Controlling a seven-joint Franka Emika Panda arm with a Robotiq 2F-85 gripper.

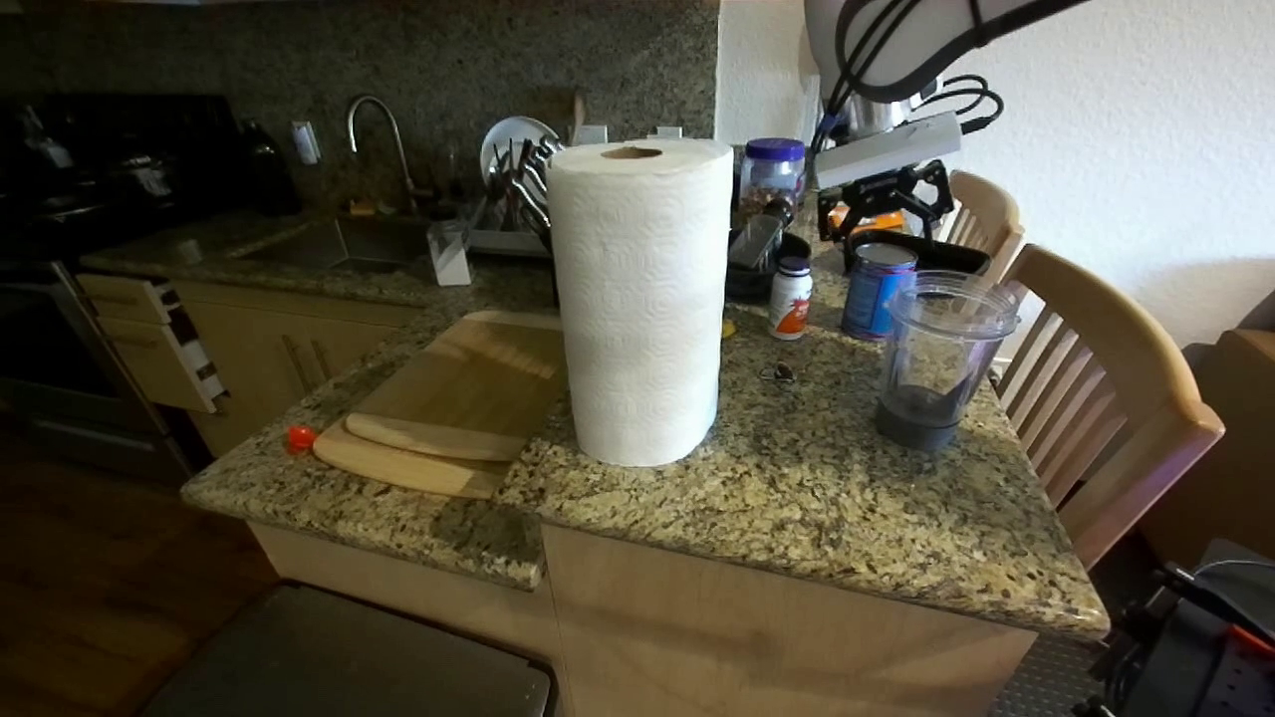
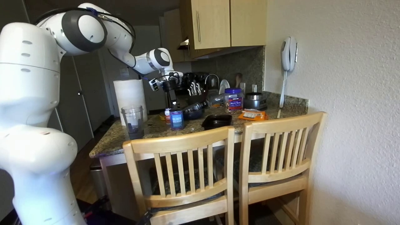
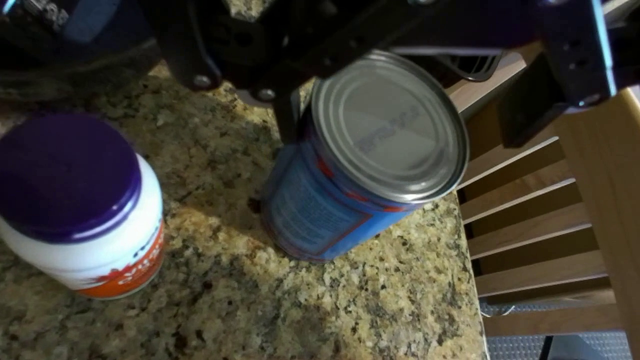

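Observation:
In the wrist view, a blue can (image 3: 336, 198) with a bare silver lid stands upright on the granite counter. My gripper is open above it, its fingers spread to either side of the lid. One finger (image 3: 288, 117) is close against the can's side, and I cannot tell whether it touches. The other finger (image 3: 531, 105) stands clear, with a wide gap to the lid. From the first exterior view, the gripper (image 1: 879, 229) hangs over the far side of the can (image 1: 879, 297).
A white bottle with a purple cap (image 3: 69, 180) stands beside the can. A clear blender cup (image 1: 938, 358) and a paper towel roll (image 1: 639, 311) are closer to the counter's front. Behind lies a black tray (image 2: 217, 120). Wooden chairs (image 2: 180, 142) line the counter's edge.

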